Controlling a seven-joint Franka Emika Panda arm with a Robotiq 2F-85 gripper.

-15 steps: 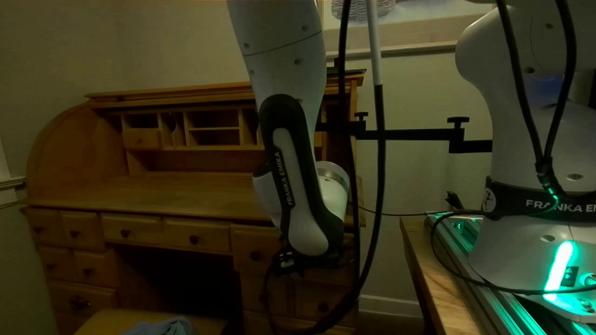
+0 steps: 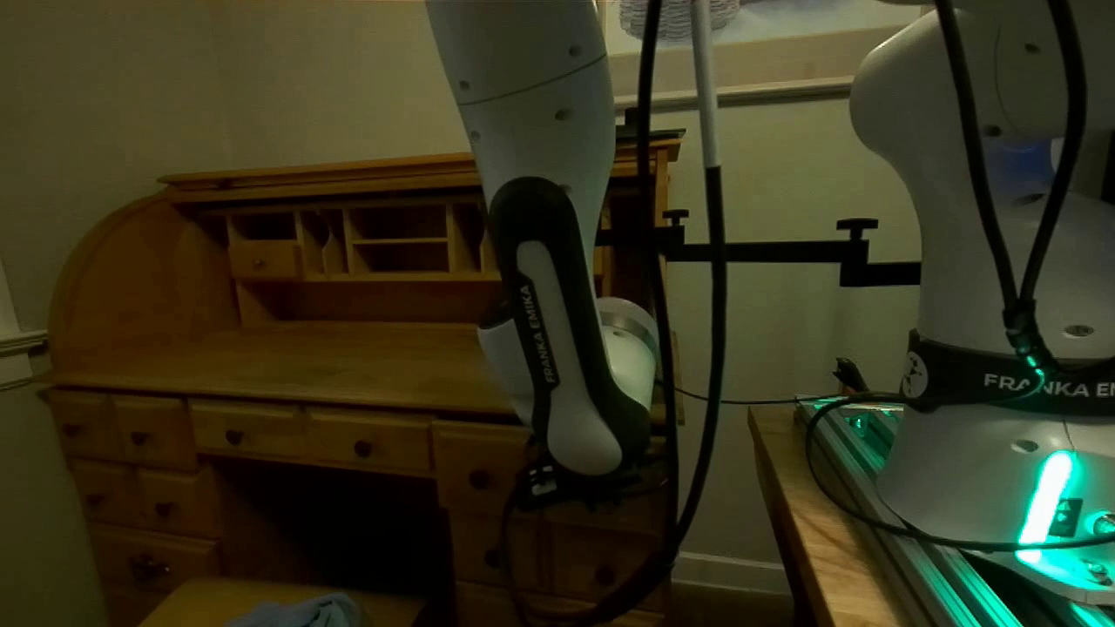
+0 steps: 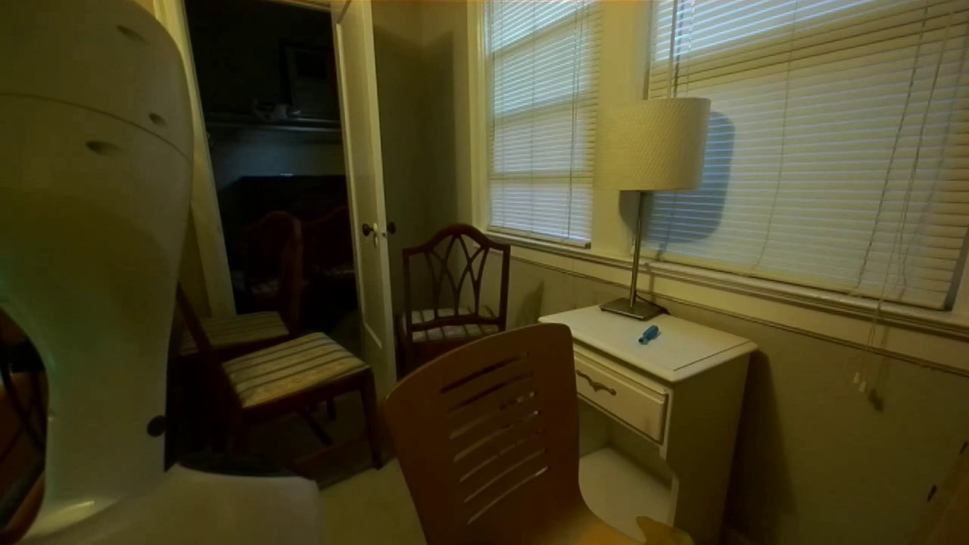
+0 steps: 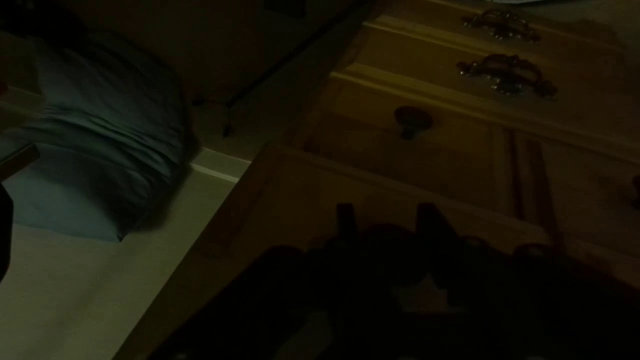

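In the dark wrist view, a round dark knob (image 4: 393,255) on a wooden drawer front (image 4: 300,201) sits between the two fingers of my gripper. The gripper is shut on that knob, though deep shadow hides the exact contact. The drawer belongs to the wooden roll-top desk (image 2: 345,355). Exterior view 1 shows the arm (image 2: 570,355) hanging in front of the desk's right-hand drawers, with the fingers mostly hidden there. Whether this drawer stands out from the desk cannot be told.
Another knob (image 4: 412,119) and ornate metal handles (image 4: 507,75) are on neighbouring drawers. Loose black cables (image 2: 690,470) hang beside the arm. A blue-grey cloth (image 2: 303,611) lies on the seat at the front. The desktop (image 2: 314,355) is mostly bare.
Over the last second the arm and its hanging cables have shifted slightly to the right in exterior view 1. The desk's other visible drawers look unchanged.
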